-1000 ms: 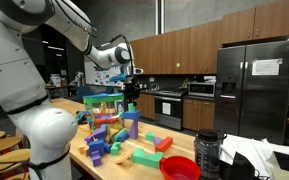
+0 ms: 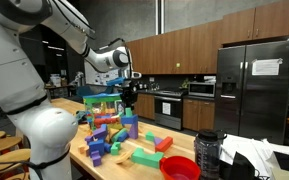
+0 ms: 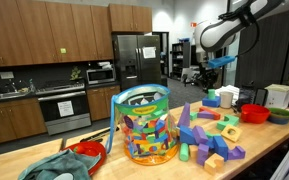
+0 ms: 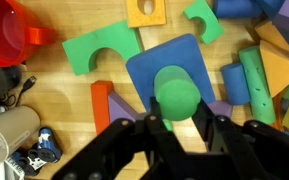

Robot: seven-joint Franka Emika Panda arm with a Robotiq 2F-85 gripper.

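A green cylinder (image 4: 176, 95) is seen end-on in the wrist view, between the fingertips of my gripper, which is shut on it. Behind the cylinder shows a flat blue square block (image 4: 144, 72). From the side, the green cylinder appears right above the blue block (image 2: 130, 120), which hangs in the air in front of a purple piece (image 2: 133, 131). The second exterior view has the green cylinder at the same spot, under the arm's end.
Loose blocks lie below, among them a green arch (image 4: 102, 48) and an orange block (image 4: 146, 12). A red bowl (image 2: 207, 145) and a dark canister (image 2: 208, 160) stand on the table. A large colourful block container (image 3: 149, 130) rises nearby.
The arm has come down slightly and a little to the left in the first exterior view. The loose blocks look unmoved.
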